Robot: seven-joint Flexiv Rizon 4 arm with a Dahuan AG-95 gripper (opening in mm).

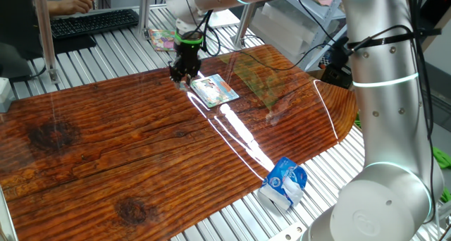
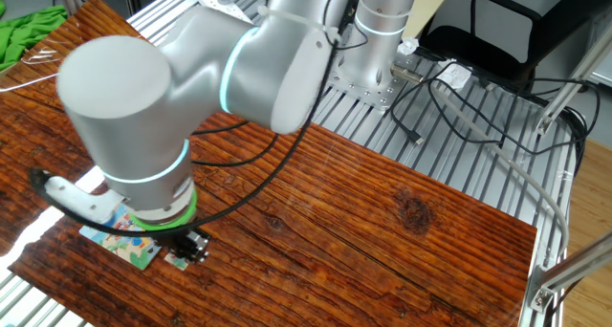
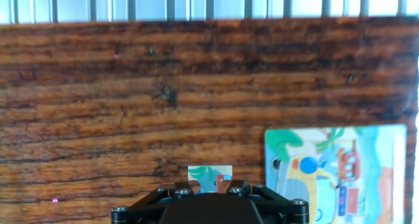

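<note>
In the wrist view a small picture piece (image 3: 209, 175), pale with green and orange print, lies between the tips of my black gripper. Its width fills the space between them, and the fingers look shut on its side edges. Right of it lies a larger picture board (image 3: 340, 175) with a cartoon scene. In exterior view 1 my gripper (image 1: 185, 82) is low over the wooden tabletop, just left of the board (image 1: 215, 91); how high it stands is hard to judge. In exterior view 2 the piece (image 2: 178, 260) shows below the gripper, and the arm partly covers the board (image 2: 129, 241).
A blue and white packet (image 1: 284, 182) sits at the near edge of the wooden tabletop (image 1: 106, 146). Another colourful card (image 1: 162, 39) lies on the metal slats behind, near a keyboard (image 1: 95, 24) and a person's hand (image 1: 70, 3). Most of the wood is clear.
</note>
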